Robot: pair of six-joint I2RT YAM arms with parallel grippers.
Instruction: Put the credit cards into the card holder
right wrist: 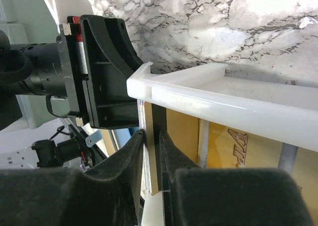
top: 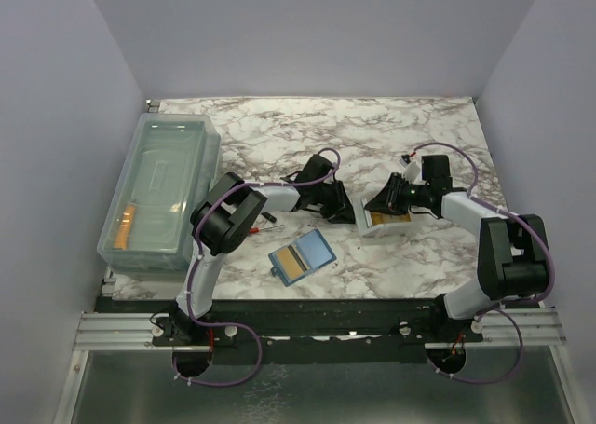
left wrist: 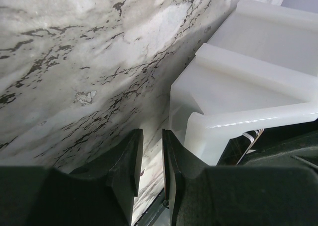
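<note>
The white card holder (top: 396, 226) stands right of centre with tan cards (right wrist: 238, 146) in it. My left gripper (top: 349, 210) is at its left side; in the left wrist view its fingertips (left wrist: 169, 136) are close together beside the holder's white wall. My right gripper (top: 372, 208) is over the holder; in the right wrist view its fingers (right wrist: 124, 176) are at a tan card (right wrist: 151, 146) at the holder's end, under the white rim. Whether it grips that card is unclear.
A blue and tan card pair (top: 314, 249) lies front centre. A clear plastic box (top: 163, 135) fills the left side. The marble table is free behind the grippers.
</note>
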